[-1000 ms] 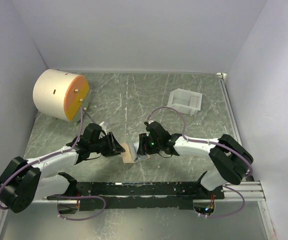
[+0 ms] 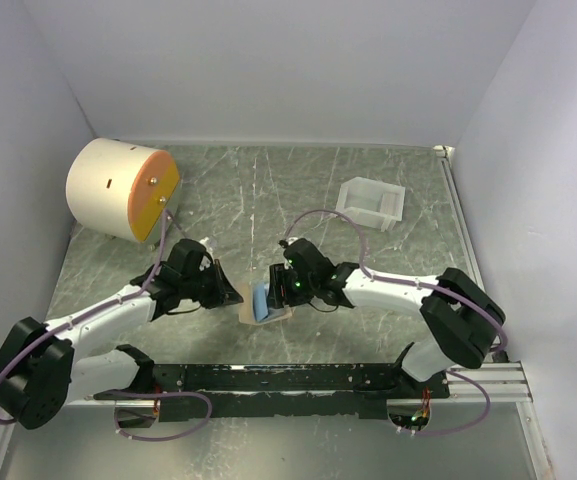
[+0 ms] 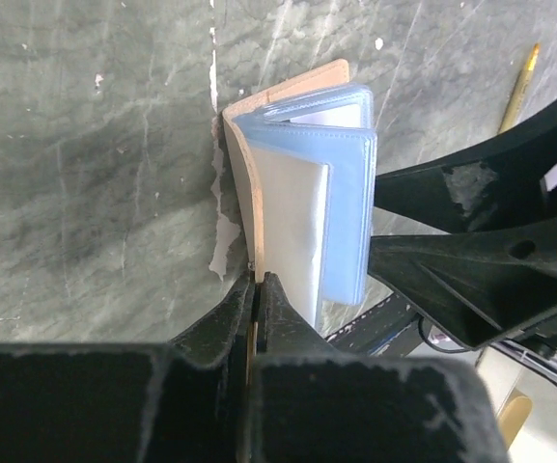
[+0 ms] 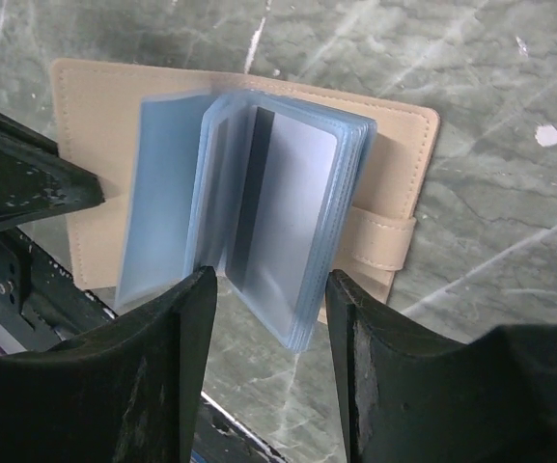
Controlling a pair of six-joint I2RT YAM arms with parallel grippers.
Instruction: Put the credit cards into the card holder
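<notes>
A tan card holder (image 2: 243, 312) stands part open on the grey marbled table, its bluish clear sleeves (image 3: 350, 212) fanned up from the tan cover (image 4: 95, 125). At the cover's free edge, my left gripper is shut on the thin tan flap. My right gripper is open, with upright sleeves standing between its spread fingers. A white panel with a dark stripe (image 4: 252, 188) shows inside one sleeve and looks like a card. No loose card is clearly visible, and the flap's pinched end is hidden in the left wrist view.
A white tray (image 2: 396, 205) sits at the back right. At the back left lies a large cream cylinder with an orange and yellow end (image 2: 108, 190). A yellow pencil-like stick (image 3: 519, 89) lies near the holder. Table behind the holder is bare.
My left gripper has gone from open to shut on the cover's edge. My right gripper has shifted slightly left over the sleeves. The sleeves have moved since about a second ago.
</notes>
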